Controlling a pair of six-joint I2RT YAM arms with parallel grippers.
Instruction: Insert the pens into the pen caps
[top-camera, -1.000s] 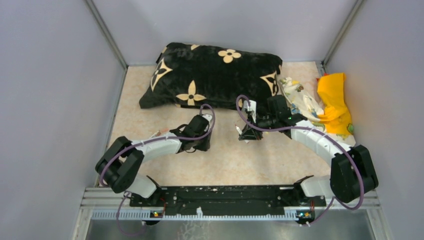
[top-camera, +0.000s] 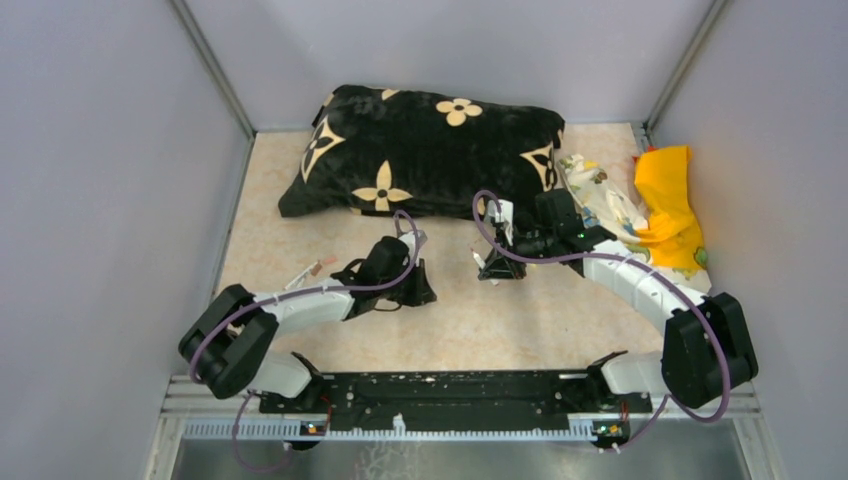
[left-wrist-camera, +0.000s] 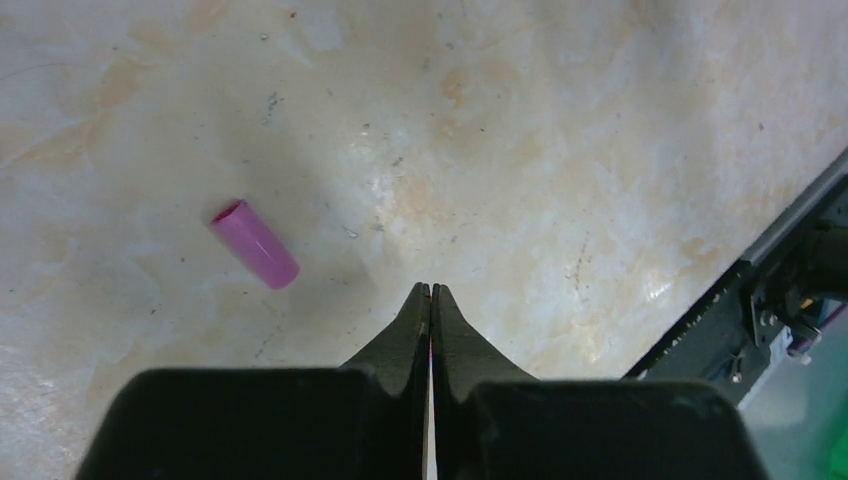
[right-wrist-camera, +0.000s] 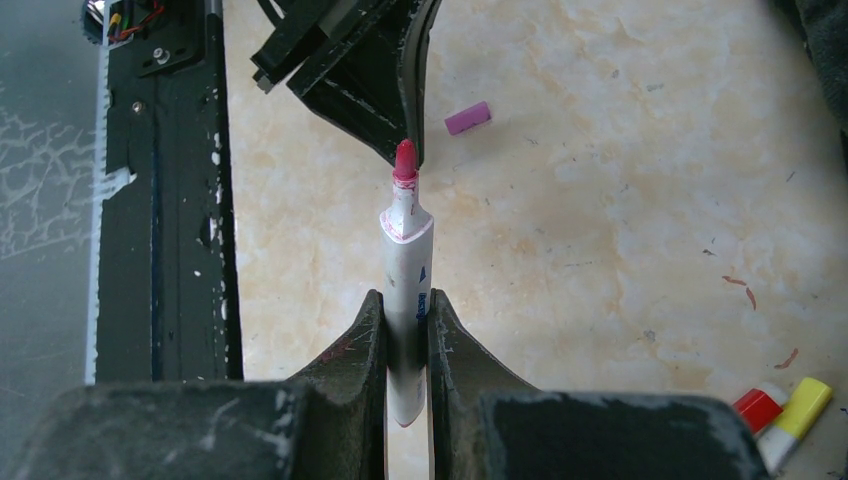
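Note:
The pink pen cap (left-wrist-camera: 256, 245) lies on the table, its open end away from my left gripper, which is shut with nothing between its fingers. In the left wrist view the cap is up and to the left of those fingertips, clear of them. My right gripper is shut on the white body of an uncapped pen (right-wrist-camera: 405, 265), whose pink-red tip points away from the fingers. In the right wrist view the cap (right-wrist-camera: 468, 118) rests just beyond that tip, beside the left gripper's dark fingers (right-wrist-camera: 412, 90).
A red-capped pen (right-wrist-camera: 758, 408) and a yellow-capped one (right-wrist-camera: 800, 412) lie together at the lower right of the right wrist view. A black cushion (top-camera: 440, 150) fills the back of the table. Yellow cloth (top-camera: 668, 205) sits at the right. The front middle of the tabletop (top-camera: 480, 335) is bare.
My left gripper has just closed next to the pink pen cap without catching it. That arm has moved rightward and toward the table's front. The right gripper keeps its pen, unmoved.

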